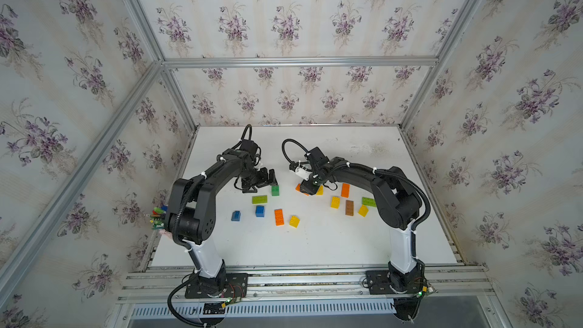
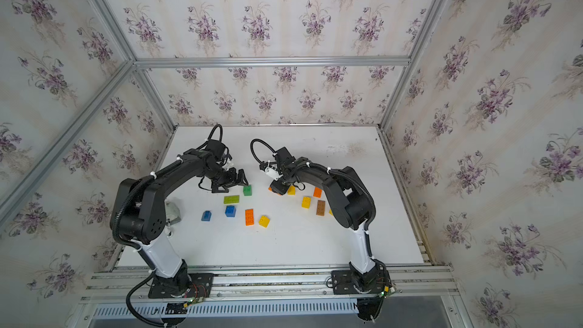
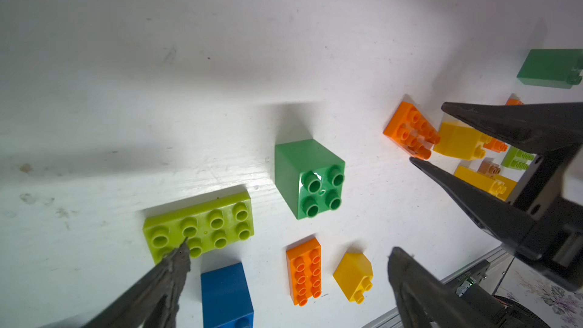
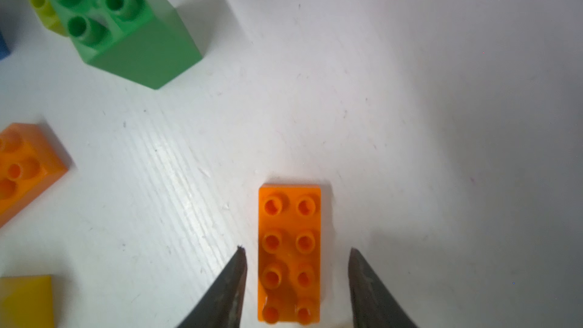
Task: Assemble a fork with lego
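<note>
A green block (image 3: 309, 179) stands upright on the table, studs up, with my left gripper open above and behind it, nothing between its fingers. My right gripper is open over an orange 2x4 brick (image 4: 289, 255), one finger to each side of it with gaps. This orange brick (image 3: 411, 130) also shows beneath the right fingers in the left wrist view. A lime-green brick (image 3: 200, 221), a blue brick (image 3: 226, 296), a second orange brick (image 3: 305, 271) and a yellow brick (image 3: 353, 276) lie apart on the table.
Right of centre lie a yellow brick (image 1: 335, 202), a brown brick (image 1: 349, 207), an orange brick (image 1: 345, 190) and a lime brick (image 1: 368, 202). A small blue brick (image 1: 236, 215) is at the left. The table's back (image 1: 273, 139) is clear.
</note>
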